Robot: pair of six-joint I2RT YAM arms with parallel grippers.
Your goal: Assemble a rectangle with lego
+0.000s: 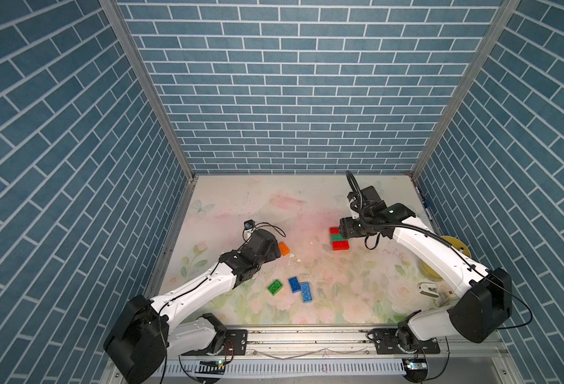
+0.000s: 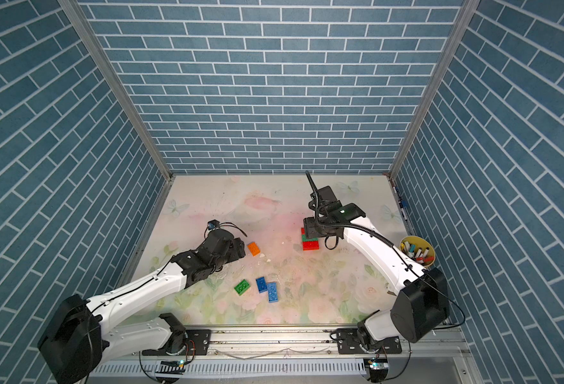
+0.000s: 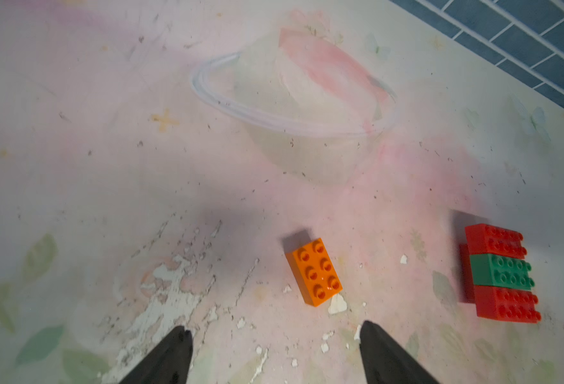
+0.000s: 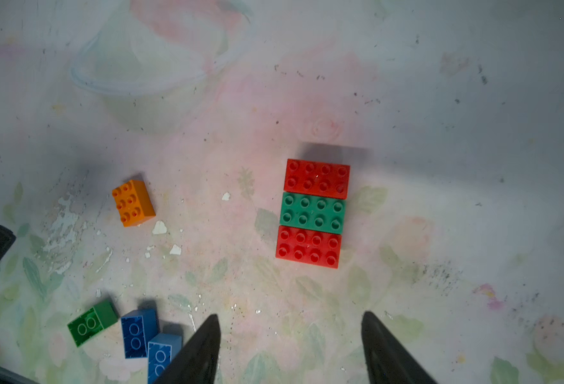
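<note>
Two red bricks with a teal-green brick between them form a flush block right of the table's middle. My right gripper hangs above and clear of that block, its fingers spread and empty. An orange brick lies alone, studs up, ahead of my left gripper, which is open with nothing between its fingers. Toward the front lie a green brick, a dark blue brick and a lighter blue brick. In the left wrist view, another red piece shows beneath the block's left side.
A yellow bowl of small items stands at the right edge, behind the right arm. The blue bricks lie close together. Bare table stretches in front of the red-green block, and the back is clear.
</note>
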